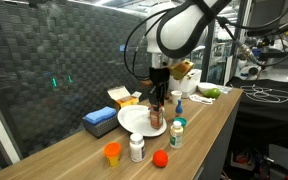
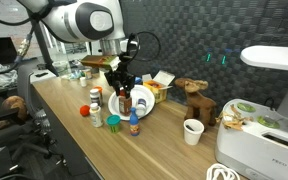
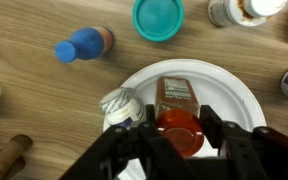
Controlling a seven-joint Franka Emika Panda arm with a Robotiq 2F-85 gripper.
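Note:
My gripper is shut on a brown bottle with an orange-red cap [image 3: 181, 130], seen from above in the wrist view. Below the bottle lies the white plate [image 3: 224, 88]; whether the bottle's base touches it I cannot tell. Beside the bottle, a small white-capped bottle [image 3: 122, 106] lies on its side on the plate, left of it in the wrist view. In exterior view 1 the held brown bottle [image 1: 155, 116] appears upright in front of the plate's right half, with the gripper at its top.
Around the plate stand a blue-capped bottle [image 3: 84, 44], a teal lid [image 3: 158, 16], a white-capped bottle [image 1: 176, 135], another white-capped bottle [image 1: 137, 148], an orange cup [image 1: 112, 153] and a red ball [image 1: 160, 158]. A blue box [image 1: 100, 121] and a yellow box [image 1: 126, 97] sit behind.

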